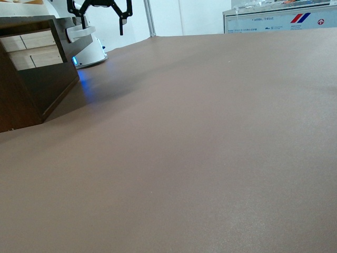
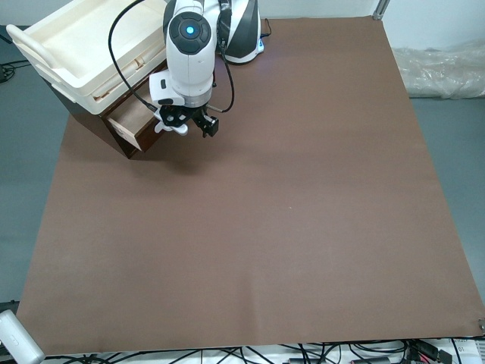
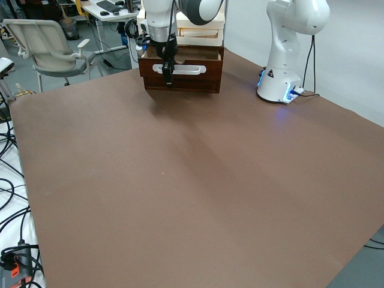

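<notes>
My gripper point(image 1: 102, 26) hangs in front of the dark wooden drawer box, its two black fingers spread apart with nothing visible between them in the top view. The box point(image 2: 95, 127) sits at the back left of the brown table, a drawer point(image 2: 125, 120) partly out, with a white handle point(image 3: 189, 69) on its front in the right view. In that view my gripper's black body hangs over the drawer front, close to the handle; whether it touches cannot be told.
A white plastic bin point(image 2: 87, 38) rests on the box. The arm's white base point(image 3: 276, 87) stands beside it. The brown tabletop point(image 2: 273, 227) is clear. Cables point(image 2: 318, 353) run along the near edge.
</notes>
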